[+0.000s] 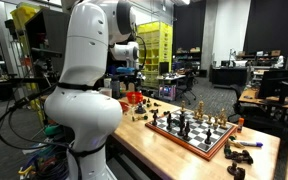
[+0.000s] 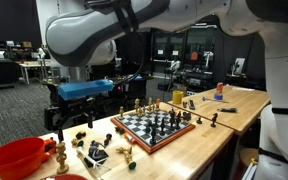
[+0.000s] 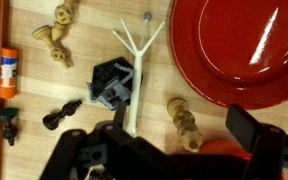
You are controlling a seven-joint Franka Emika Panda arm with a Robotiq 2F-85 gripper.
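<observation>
My gripper stands open, its two dark fingers wide apart at the bottom of the wrist view. A light wooden chess piece [image 3: 184, 125] shows between and slightly ahead of the fingers, not held. In exterior view 2 that wooden piece [image 2: 61, 157] stands upright on the table, below the open gripper [image 2: 67, 124]. A red bowl [image 2: 14, 157] is to its left, and a red plate [image 3: 239, 50] lies close by. The bowl [image 3: 222, 149] is partly hidden behind the gripper in the wrist view.
A chessboard [image 1: 192, 133] with several pieces occupies the middle of the table. Around the gripper lie a white forked stick [image 3: 136, 75], a black and grey item [image 3: 112, 85], a dark piece [image 3: 62, 114], another wooden piece [image 3: 54, 35] and an orange glue stick [image 3: 8, 72].
</observation>
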